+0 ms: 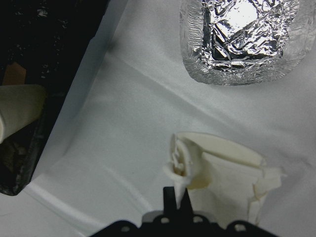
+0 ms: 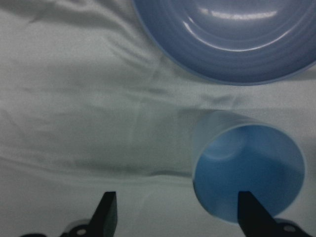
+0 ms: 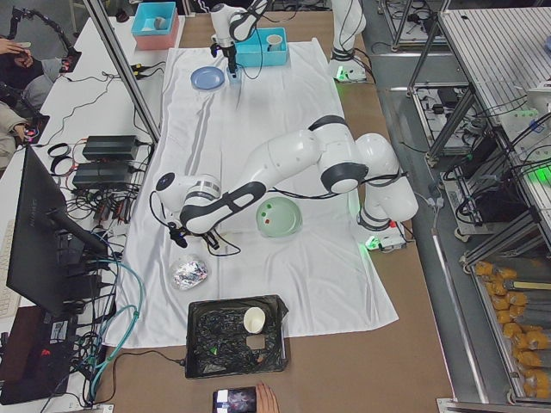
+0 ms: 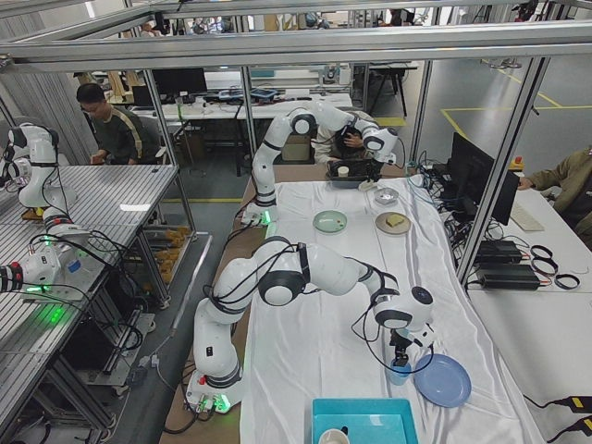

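Note:
In the left wrist view, my left gripper is low in frame, its dark fingers close together at a cream, crumpled piece [image 1: 222, 182]; whether they grip it is unclear. A foil-covered container [image 1: 242, 34] lies above it, a black tray [image 1: 49, 49] to the left. My right gripper is open over the white cloth, its right finger in front of a light-blue cup [image 2: 217, 143] standing upright. A blue plate [image 2: 222, 59] lies beyond the cup.
A green plate [image 3: 278, 216] sits beside the left arm; a tan plate [image 4: 393, 224] is near it. A turquoise bin [image 4: 363, 412] stands near the right arm with a white cup inside. The middle of the cloth is largely clear.

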